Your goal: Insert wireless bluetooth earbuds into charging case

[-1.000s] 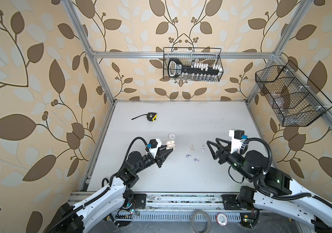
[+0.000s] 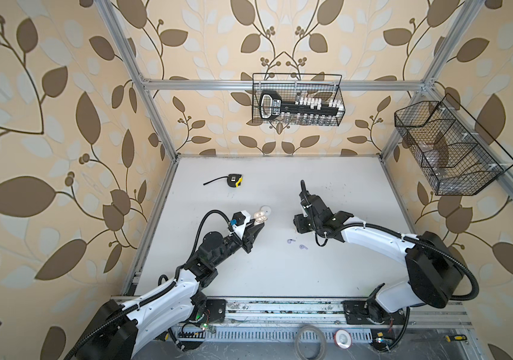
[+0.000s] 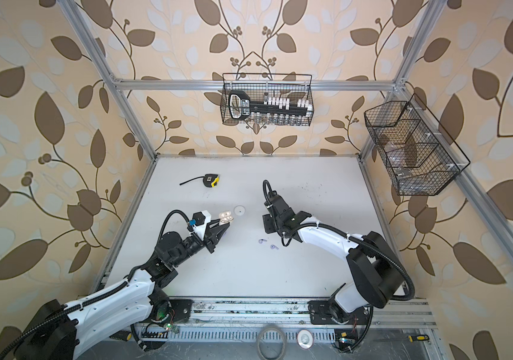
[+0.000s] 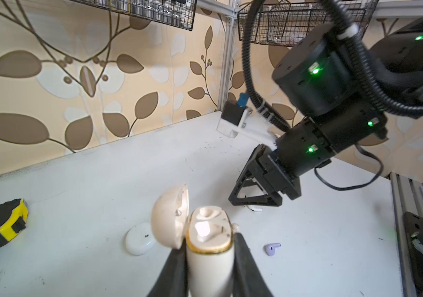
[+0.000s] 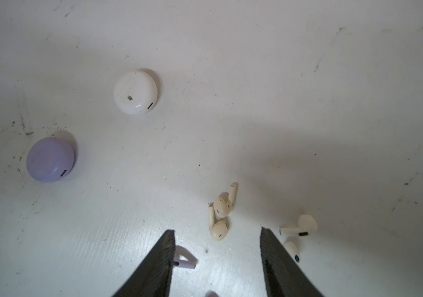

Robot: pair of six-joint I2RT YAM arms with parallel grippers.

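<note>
My left gripper is shut on a beige charging case, which it holds upright above the table. The case lid stands open to the left, and glossy recesses show in the top of its base. My right gripper points down with its fingers apart and nothing between them. Below it, two beige earbuds lie close together on the table. To their right rest two white earbuds. A purple earbud is partly covered by the left finger in the right wrist view.
A closed white case and a closed purple case sit on the table to the left. Farther back lies a tape measure. The table's back right is clear; wire baskets hang above.
The right arm has swung left and its gripper has turned downward over the beige earbuds, hiding them in the top left view. The left gripper, still with the case, has shifted slightly left.
</note>
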